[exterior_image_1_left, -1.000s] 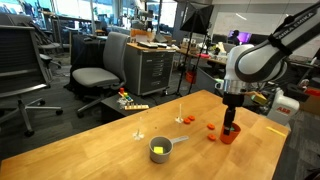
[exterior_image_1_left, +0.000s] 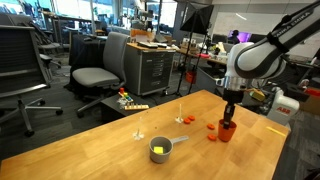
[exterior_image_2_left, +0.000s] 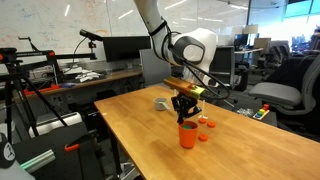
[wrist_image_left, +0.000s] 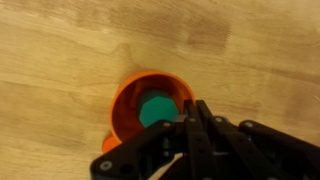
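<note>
An orange cup (exterior_image_1_left: 227, 131) stands toward the right side of the wooden table. Seen from above in the wrist view, the cup (wrist_image_left: 121, 116) has something green (wrist_image_left: 158, 106) inside it. My gripper is shut, its tips right at the cup's rim. Whether the thin rim lies between the fingers, I cannot tell. From the other side, the gripper (exterior_image_2_left: 183, 118) points down at the top of the cup (exterior_image_2_left: 188, 136).
Several small orange pieces (exterior_image_1_left: 211, 138) lie close to the cup. A silver pot (exterior_image_1_left: 160, 150) with something yellow inside stands nearer the table's middle, its light handle sticking out to the right. The left part of the table (exterior_image_1_left: 70, 155) is mostly clear.
The gripper stays at the cup, with only a slight shift over the last second. The cup appears slightly higher in view than a second ago; the other objects have not moved.
</note>
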